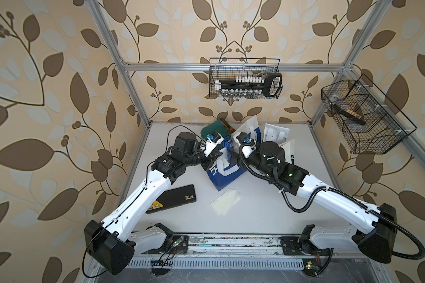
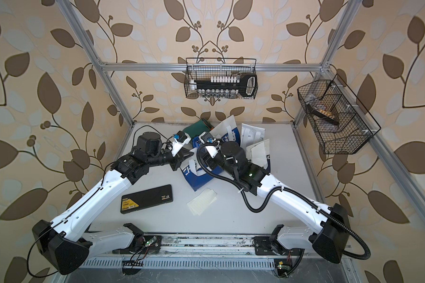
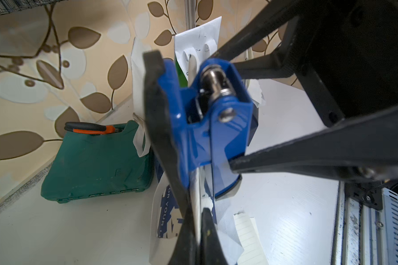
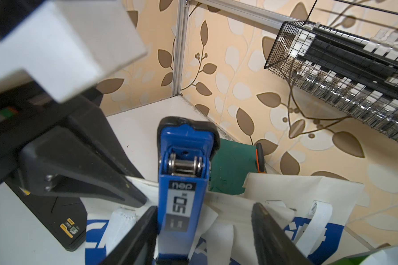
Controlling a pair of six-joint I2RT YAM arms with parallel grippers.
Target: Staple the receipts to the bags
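A blue stapler (image 3: 227, 132) stands upright in the middle of both wrist views (image 4: 179, 203), with white bag paper (image 4: 305, 185) behind and below it. My left gripper is shut, with a thin white paper edge between its fingertips. My right gripper is part open around the stapler, its left finger beside it; whether it grips cannot be told. A blue-and-white bag (image 1: 219, 179) lies beneath both grippers. Pale receipts (image 1: 225, 201) lie on the front table.
A green case (image 3: 95, 167) with pliers lies at the back, other bags (image 1: 276, 134) at the back right. A black box (image 1: 170, 198) lies front left. Wire baskets (image 1: 245, 89) hang on the walls. The table's right side is clear.
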